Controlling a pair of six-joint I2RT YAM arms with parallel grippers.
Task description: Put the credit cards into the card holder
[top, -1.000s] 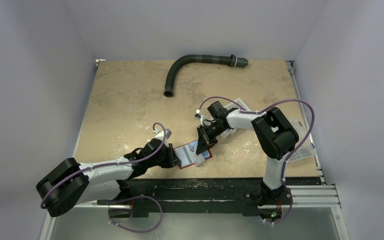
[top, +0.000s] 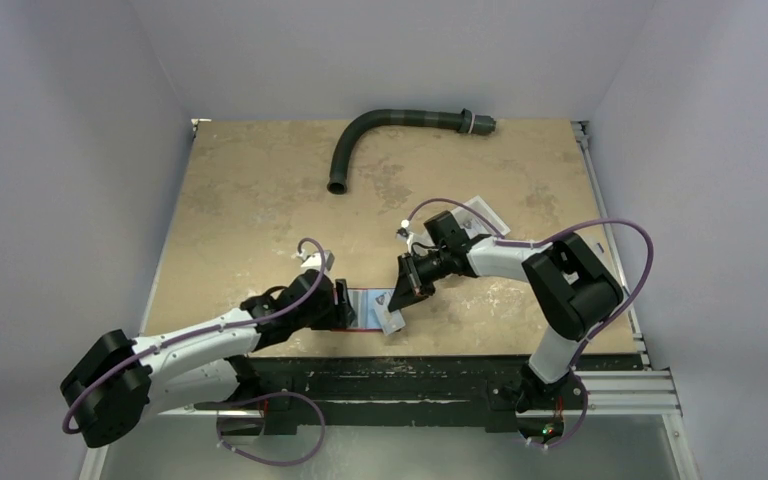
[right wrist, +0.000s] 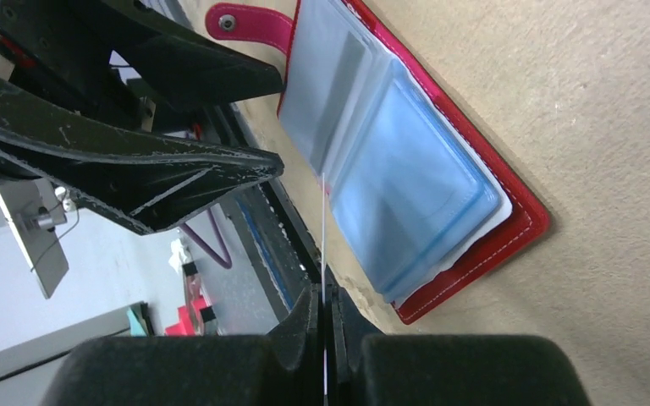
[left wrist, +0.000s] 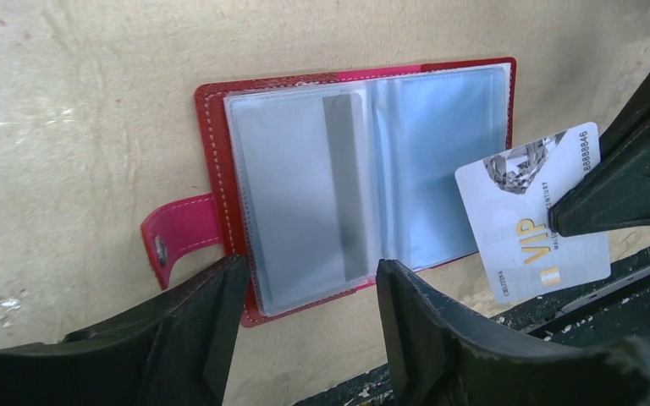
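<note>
The red card holder (left wrist: 305, 182) lies spread open on the table, its clear bluish sleeves facing up and its strap out to the left. My right gripper is shut on a white VIP card (left wrist: 535, 211). The card is held on edge, seen as a thin line in the right wrist view, close beside the holder's right-hand sleeve (right wrist: 419, 182); whether they touch I cannot tell. At the holder's left end is my left gripper, its fingers (left wrist: 220, 288) apart with nothing visible between them.
A white tray (top: 485, 212) lies behind the right arm, partly hidden by it. At the back rests a dark bent hose (top: 360, 125). The table's front edge (top: 400, 357) runs close to the holder. Bare table spreads left and behind.
The card holder has turned straighter and shifted left. My left gripper has moved slightly left, and the right arm has swung a little with the card still held.
</note>
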